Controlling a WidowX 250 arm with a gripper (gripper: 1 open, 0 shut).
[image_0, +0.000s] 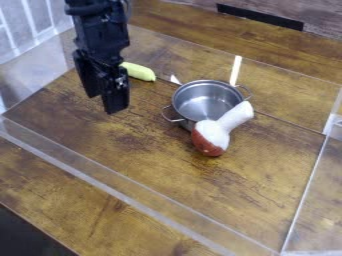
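Note:
My black gripper (107, 92) hangs at the upper left over the wooden table, its fingers pointing down and apparently empty. Just behind it lies a yellow-green vegetable-like object (138, 71). A steel pot (203, 97) stands to its right, with a red and white mushroom-like object (209, 141) at the pot's front right.
Clear walls or panels edge the work area at the left and right (306, 190). The front and right of the wooden surface (160, 200) are clear.

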